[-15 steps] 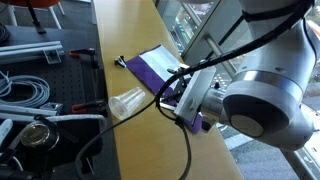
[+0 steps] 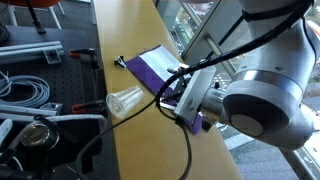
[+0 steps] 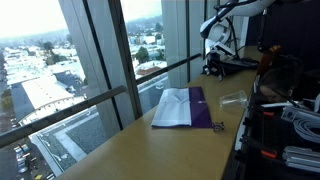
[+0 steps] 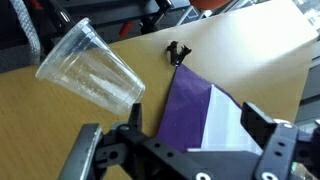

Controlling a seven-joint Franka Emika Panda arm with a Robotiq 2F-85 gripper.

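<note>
A clear plastic cup (image 4: 92, 70) lies on its side on the wooden table, at the upper left of the wrist view. Right of it is a purple and white cloth (image 4: 205, 115), spread flat. Just past the cloth's corner sits a small black object (image 4: 178, 52). My gripper is open, its black fingers far apart at the bottom of the wrist view, over the cloth's near part with nothing held. In exterior view 1 the arm hides part of the cloth (image 2: 155, 68), and the cup (image 2: 124, 101) rests near the table's left edge.
Beside the table stands a dark cart (image 2: 60, 75) with coiled cable (image 2: 25, 90) and tools; a red-handled tool (image 2: 88, 106) reaches toward the cup. Windows line the other side. Bare table (image 3: 110, 155) extends over the near end in exterior view 2.
</note>
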